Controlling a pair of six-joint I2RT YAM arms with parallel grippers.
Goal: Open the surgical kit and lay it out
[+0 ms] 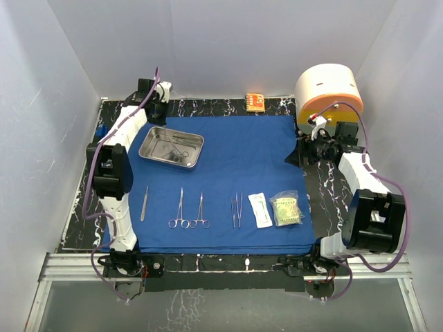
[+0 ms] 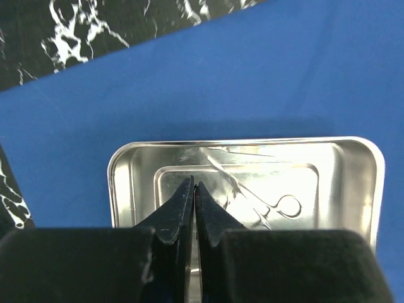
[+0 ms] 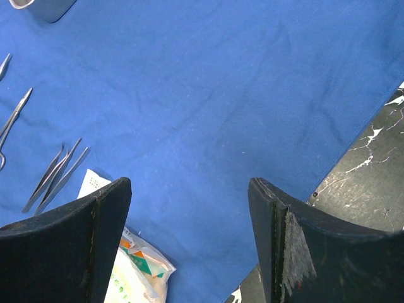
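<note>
The steel tray (image 1: 153, 153) (image 2: 357, 183) holds scissor-like instruments (image 2: 289, 207) and thinner pieces. My left gripper (image 1: 162, 119) hangs over it, shut; I see nothing clearly between its tips. On the blue cloth's near half lie a straight instrument (image 1: 145, 204), two ring-handled instruments (image 1: 178, 223), tweezers (image 1: 239, 211) (image 3: 60, 170), a white packet (image 1: 260, 210) and a bagged pad (image 1: 286, 211) (image 3: 139, 278). My right gripper (image 1: 301, 153) stands open at the cloth's right edge, empty.
An orange packet (image 1: 255, 102) is on the marble at the back. A white and yellow rounded container (image 1: 325, 90) stands behind my right arm. The cloth's middle and back right (image 1: 242, 145) are bare.
</note>
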